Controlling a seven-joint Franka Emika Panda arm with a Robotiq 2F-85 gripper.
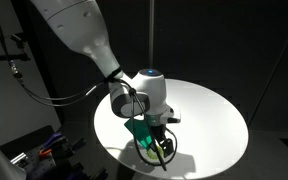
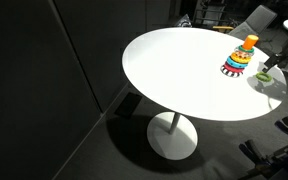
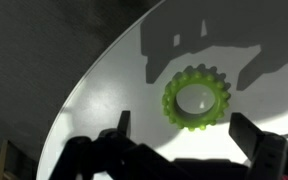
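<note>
A bumpy green ring (image 3: 171, 101) lies flat on the white round table, seen from above in the wrist view. My gripper stands open over it, fingers wide apart, one to either side of the ring's near part. Nothing is held between them. Near the table's edge in exterior view 2, the green ring (image 2: 264, 77) lies just below the gripper (image 2: 271, 67). In exterior view 1 the arm hides much of that spot, and only a bit of the green ring (image 1: 156, 154) shows.
A stack of coloured rings with an orange top (image 2: 239, 57) stands close to the green ring, toward the table's middle. Most of the white table (image 2: 174, 65) is bare. Its edge curves close by the ring, with dark floor (image 3: 59, 40) beyond.
</note>
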